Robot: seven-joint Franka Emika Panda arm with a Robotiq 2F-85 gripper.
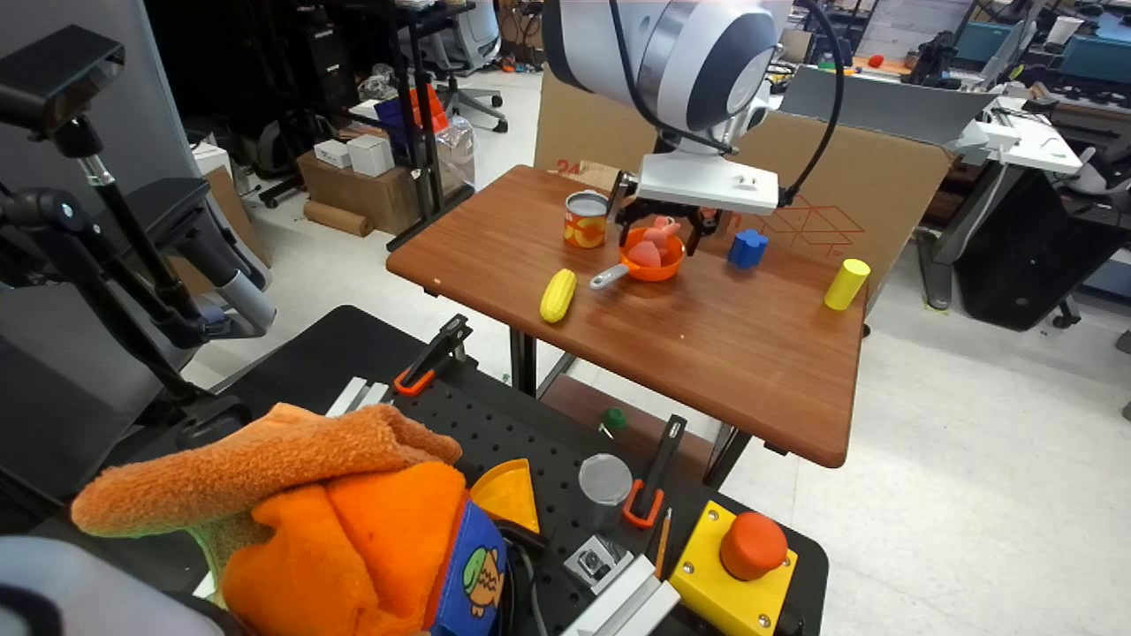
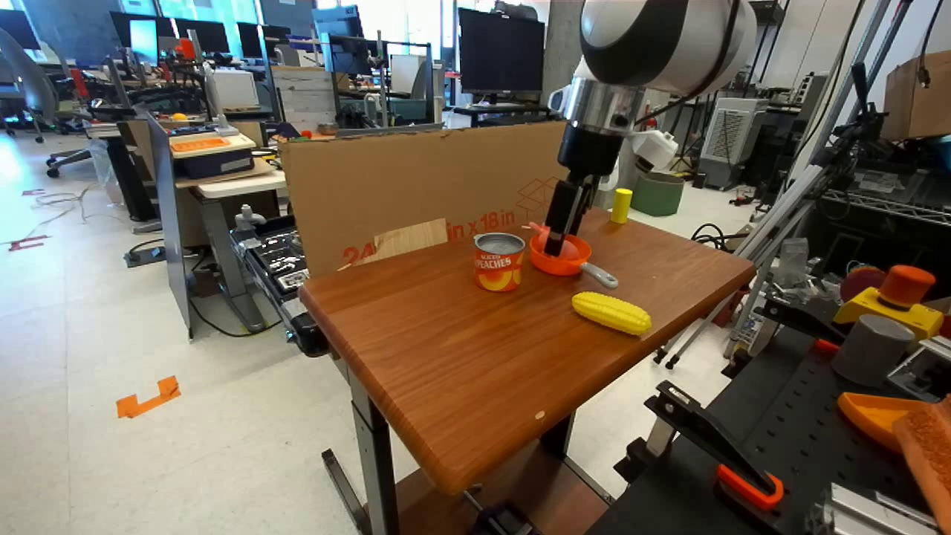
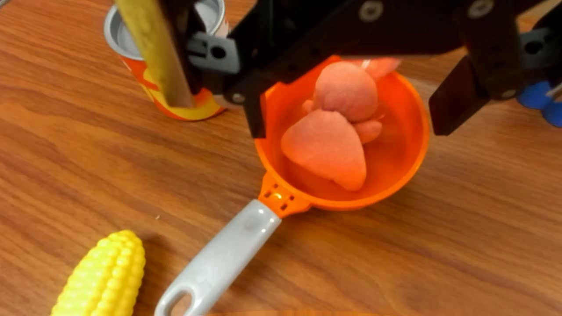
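An orange pan (image 3: 396,181) with a grey handle (image 3: 226,258) sits on the brown table (image 1: 700,350). Inside it lies a pink plush toy (image 3: 329,147), its long ears toward the far rim. My gripper is over the pan with its fingers spread wide. One dark finger (image 3: 256,115) hangs by the pan's left rim, the other (image 3: 457,97) just outside its right rim. Nothing is held between them. In exterior view 2 the arm partly hides the toy and the pan.
Left of the pan stands a peach can (image 2: 498,263), close to the gripper. Nearer the front edge lies a yellow corn cob (image 2: 611,312). A blue block (image 1: 747,249) and a yellow cylinder (image 1: 847,284) are to the right. The table's front right is bare.
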